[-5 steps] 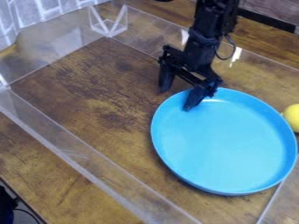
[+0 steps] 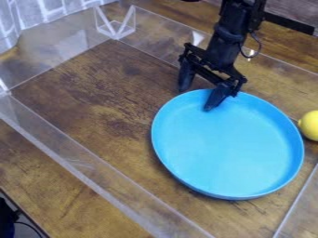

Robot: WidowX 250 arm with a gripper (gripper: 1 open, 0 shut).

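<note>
My black gripper (image 2: pixel 210 78) reaches down from the top of the camera view, open, over the back rim of a large round blue plate (image 2: pixel 226 146). Its fingers sit at the rim, apparently touching it; whether anything is between them is hard to make out.
A yellow round object (image 2: pixel 311 126) lies at the right edge, beside the plate. Clear plastic walls border the wooden surface (image 2: pixel 87 102), which is bare on the left. A small clear piece (image 2: pixel 114 25) stands at the back left.
The gripper has moved slightly to the right, and the blue plate has shifted a little to the left and up in the view.
</note>
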